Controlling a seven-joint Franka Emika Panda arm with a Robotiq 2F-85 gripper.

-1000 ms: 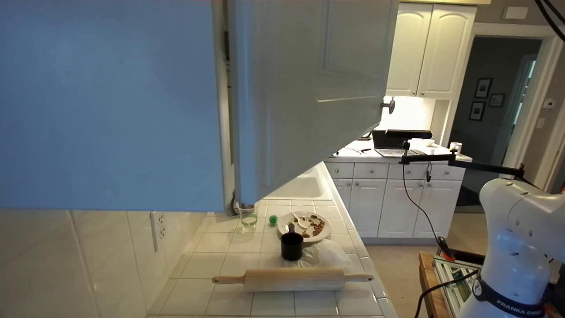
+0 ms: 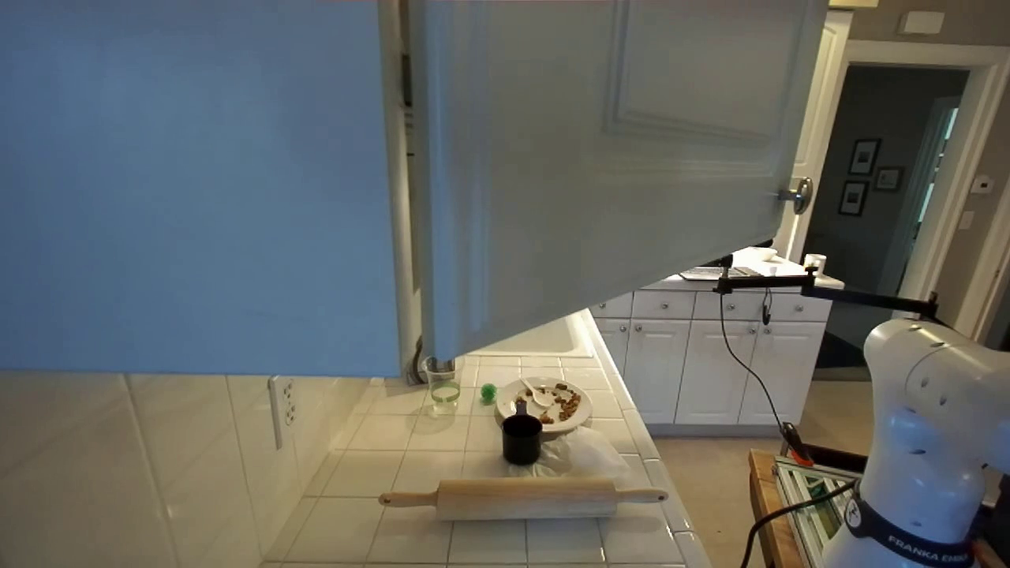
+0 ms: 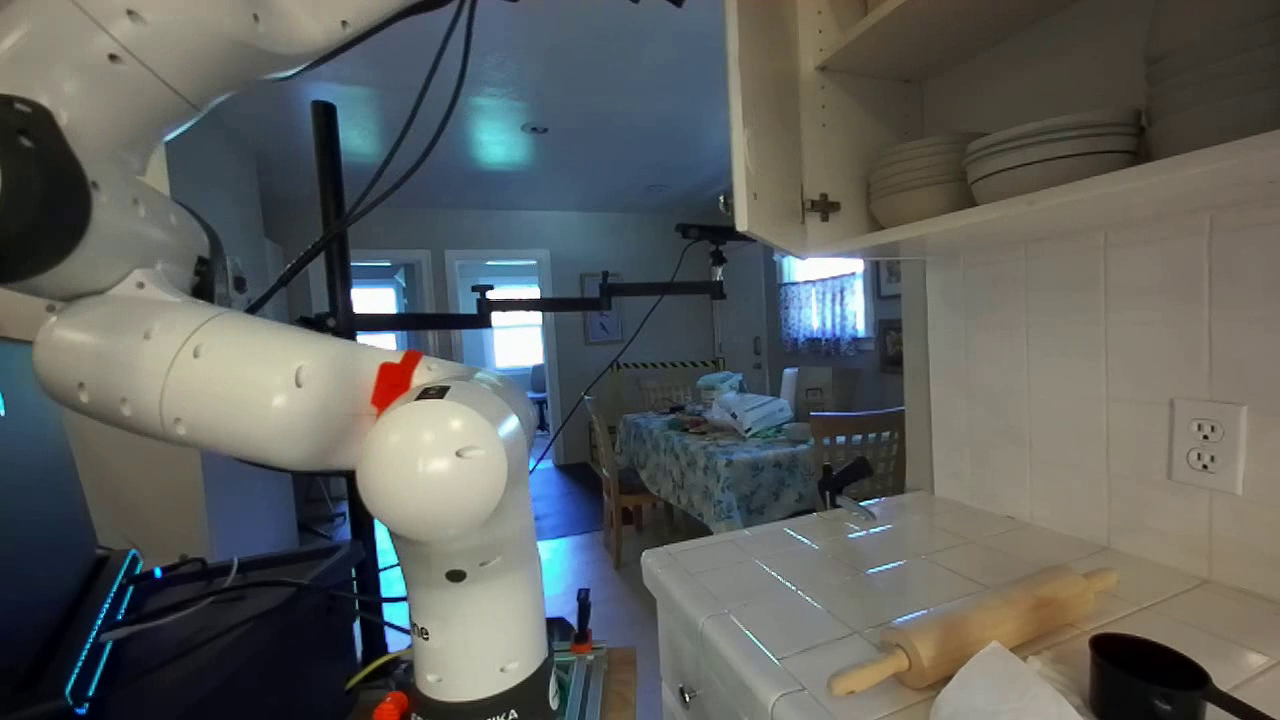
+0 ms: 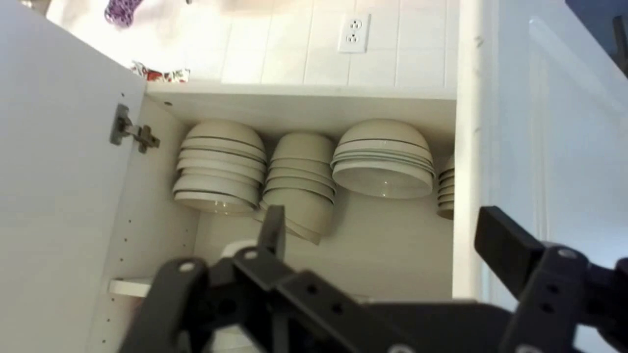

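In the wrist view my gripper stands open in front of the cupboard, its black fingers wide apart and nothing between them. Inside the cupboard, stacked bowls (image 4: 382, 153) rest on the shelf (image 4: 394, 247). The stacks, one of them leaning (image 4: 300, 176), stand in a row, the last partly hidden at the right. A cupboard door (image 4: 53, 194) hangs open on the left; another door panel (image 4: 518, 147) shows at the right, behind one finger. In exterior view 1 the swung door (image 2: 615, 170) carries a round knob (image 2: 802, 195). Neither exterior view shows the gripper.
Below the cupboard, the tiled counter (image 2: 407, 539) holds a rolling pin (image 2: 525, 498), a black cup (image 2: 521, 440), a plate of food bits (image 2: 573, 416), a glass (image 2: 443, 388) and a crumpled bag (image 2: 592, 454). The white arm (image 3: 468, 564) stands beside the counter.
The cupboard door has swung toward the camera in exterior view 1, its knob now farther right. It covers more of the far cabinets and laptop. The arm has shifted slightly; the counter objects look unmoved.
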